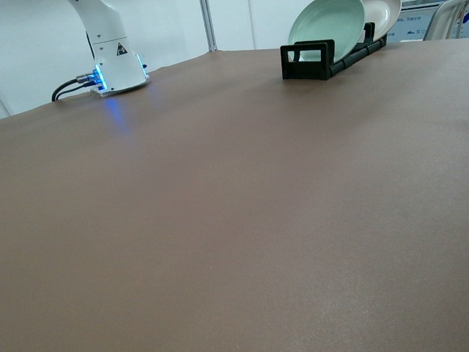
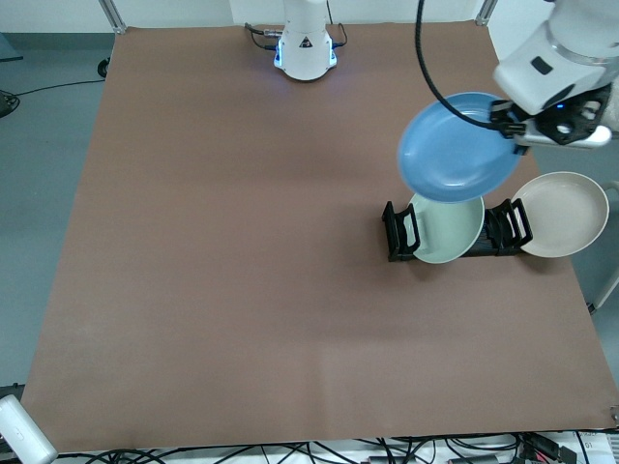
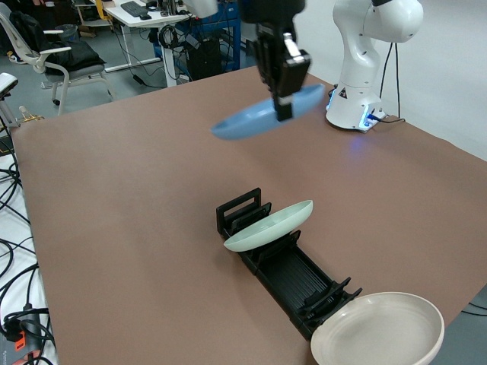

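Note:
A blue plate (image 2: 455,159) hangs in the air at the black gripper (image 3: 283,103), which is shut on it and above the black dish rack (image 3: 285,277). In the rack a mint green plate (image 2: 447,232) stands at one end, a cream plate (image 2: 556,217) at the other, with empty slots between them, as the right view shows. In the top view the rack (image 1: 311,70) and both plates sit at the back right; neither gripper nor blue plate shows there.
The brown table top (image 2: 271,271) is bare over its middle and left. The white robot base (image 2: 305,48) with cables stands at the back edge. Cables crowd along the near edge, off the table top.

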